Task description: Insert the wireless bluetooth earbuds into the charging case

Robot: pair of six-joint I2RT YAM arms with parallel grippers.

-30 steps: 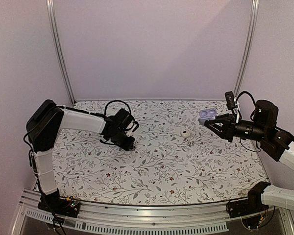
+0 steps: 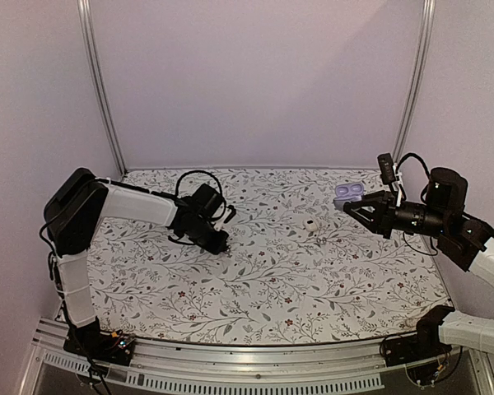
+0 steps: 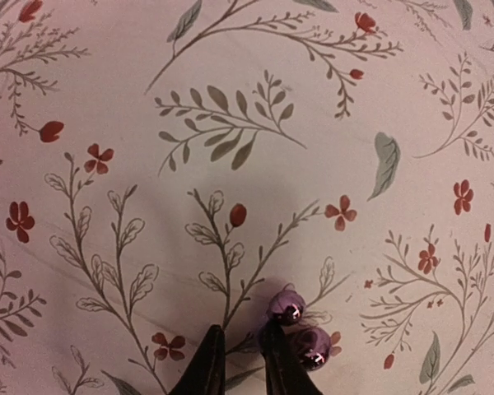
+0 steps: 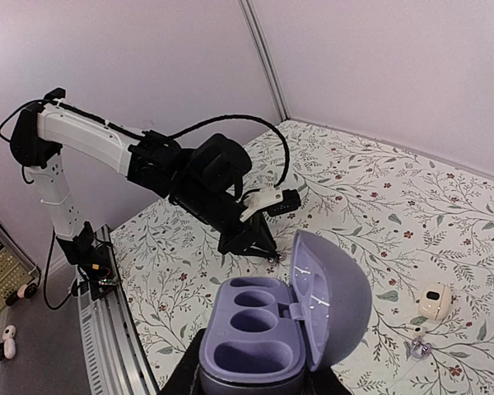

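Observation:
My right gripper (image 2: 364, 204) is shut on the lilac charging case (image 4: 251, 317), held above the table with its lid (image 4: 333, 296) raised and its wells facing up, apparently empty. Low over the left half of the table is my left gripper, part open with a gap of bare cloth between its fingertips. A shiny purple earbud (image 3: 313, 348), with two rounded ends, lies right by the outer side of the right-hand finger (image 3: 277, 358); whether they touch is hard to tell. Another shiny earbud (image 4: 420, 348) rests on the table at the right.
A small white case-like object (image 4: 435, 300) stands on the table close to that second earbud. Floral cloth (image 2: 255, 288) covers the table, clear across the middle and front. Walls stand at the back and both sides.
My left gripper has shifted very slightly forward and right in the top view. The right arm, the lilac case and the white object stay where they were.

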